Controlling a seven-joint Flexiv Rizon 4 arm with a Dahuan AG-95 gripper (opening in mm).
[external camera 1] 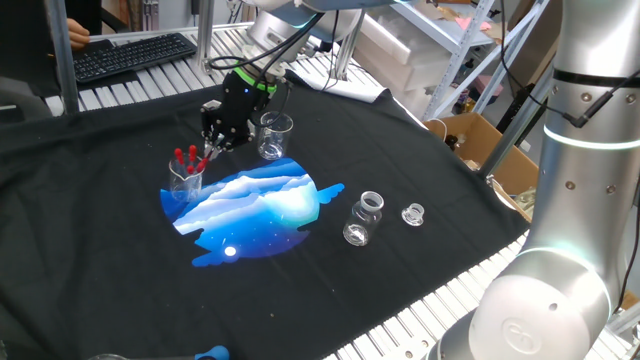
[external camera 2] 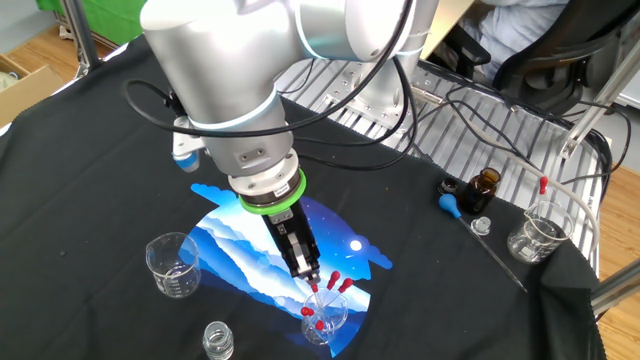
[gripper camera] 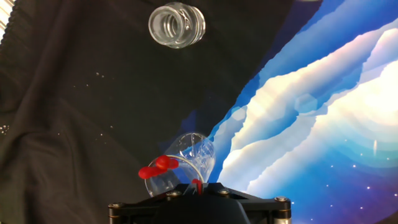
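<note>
A clear glass beaker (external camera 2: pixel 325 325) holds several droppers with red bulbs (external camera 2: pixel 335 279). It stands at the edge of the blue printed patch and, in the wrist view, shows as a beaker (gripper camera: pixel 194 152) just ahead of the fingers. My gripper (external camera 2: pixel 312 277) reaches down over its rim. Its fingers stand close together, with one red bulb (gripper camera: pixel 198 185) between them, so it looks shut on that dropper. The dropper's lower part is hard to make out inside the glass. From the other side, the gripper (external camera 1: pixel 212 150) is right beside the beaker (external camera 1: pixel 187 183).
An empty beaker (external camera 1: pixel 275 136) and a glass bottle (external camera 1: pixel 363 219) stand apart on the black cloth, with a glass stopper (external camera 1: pixel 413 214) near the bottle. A brown bottle (external camera 2: pixel 482 190), a blue-bulbed dropper (external camera 2: pixel 450 205) and another beaker (external camera 2: pixel 540 233) are off to one side.
</note>
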